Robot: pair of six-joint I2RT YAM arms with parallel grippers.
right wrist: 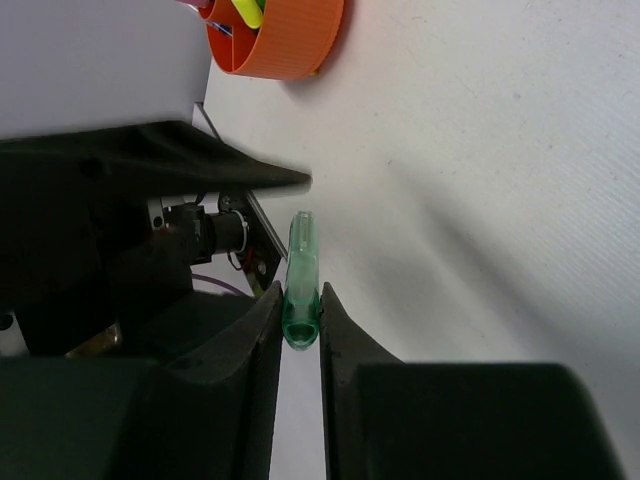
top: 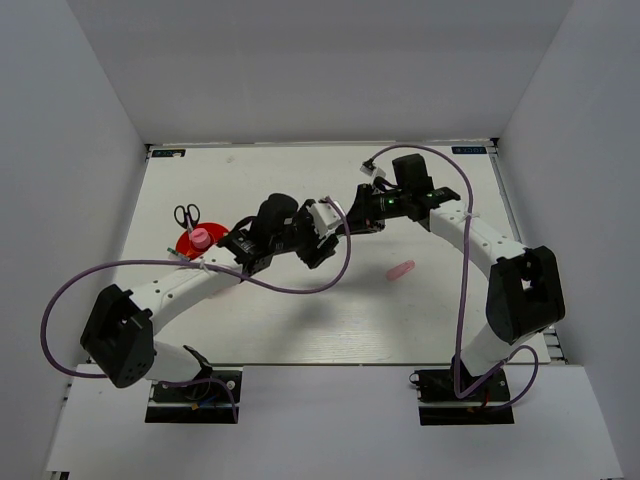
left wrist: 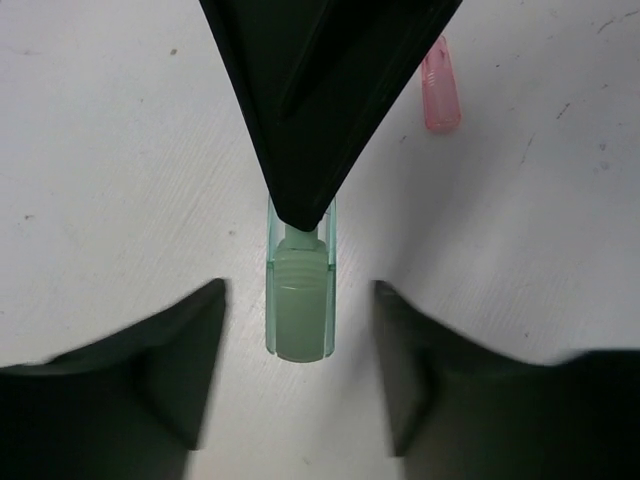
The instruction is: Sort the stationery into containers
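Observation:
A translucent green stationery piece point(left wrist: 300, 300) is held in the air by my right gripper, which is shut on one end of it. The fingers of my left gripper stand apart on either side of the piece's free end, with a gap showing at each side. In the top view both grippers meet above the middle of the table, largely hiding the green piece. A pink stationery piece point(top: 400, 270) lies loose on the table to the right. The red round container point(top: 184, 243) at the left holds scissors point(top: 187, 215) and a pink item point(top: 200, 238).
In the right wrist view the container point(right wrist: 290, 45) shows as orange, with something yellow-green point(right wrist: 248, 12) inside. My left arm point(top: 180, 293) passes close in front of it. Bare table point(top: 330, 335) lies in front of the grippers.

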